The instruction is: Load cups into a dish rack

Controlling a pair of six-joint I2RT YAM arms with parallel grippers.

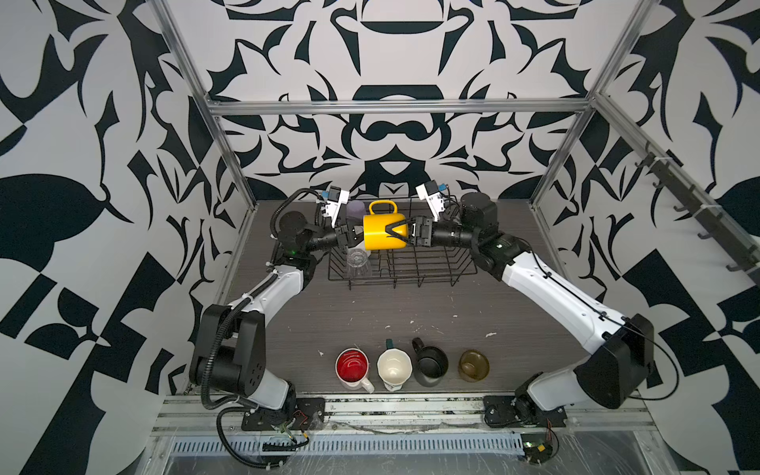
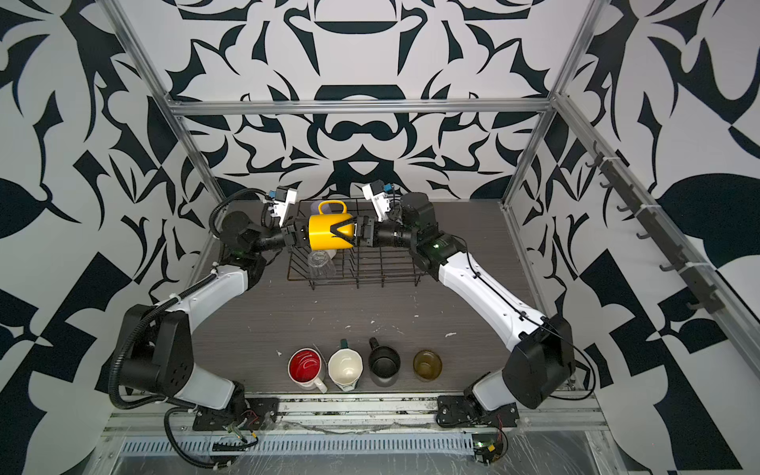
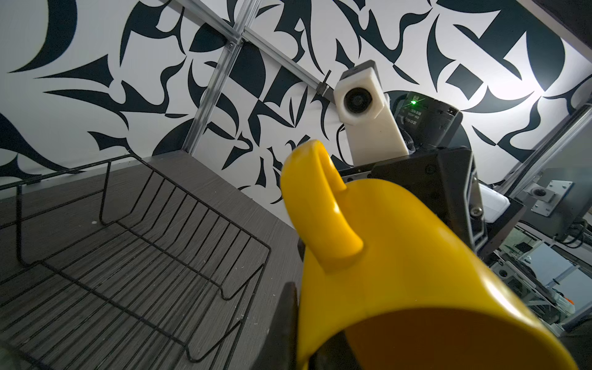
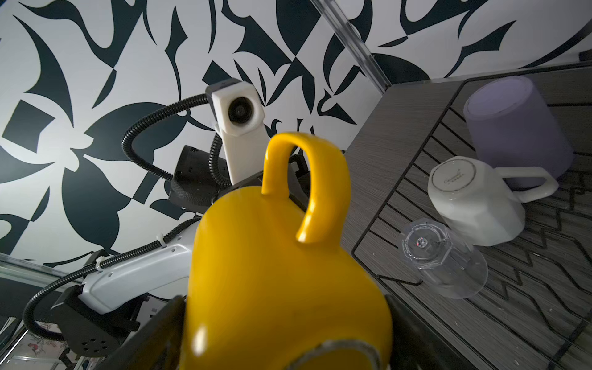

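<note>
A yellow mug (image 1: 380, 232) is held up over the dish rack (image 1: 427, 278), lying sideways with its handle up and its mouth towards my left gripper (image 1: 358, 235). That gripper is shut on the mug's wall at the rim; in the left wrist view one finger (image 3: 282, 333) lies outside and the other goes into the mouth. From the base end, my right gripper (image 1: 396, 230) reaches around the mug's body, open, with one finger (image 4: 157, 340) on each side. Contact of these fingers with the mug cannot be told.
Upside down in the rack's left part are a purple cup (image 4: 518, 129), a white mug (image 4: 474, 200) and a clear glass (image 4: 444, 259). The right part is empty. Along the front edge stand a red-lined mug (image 1: 352, 365), cream mug (image 1: 394, 366), dark mug (image 1: 430, 363) and amber glass (image 1: 473, 365).
</note>
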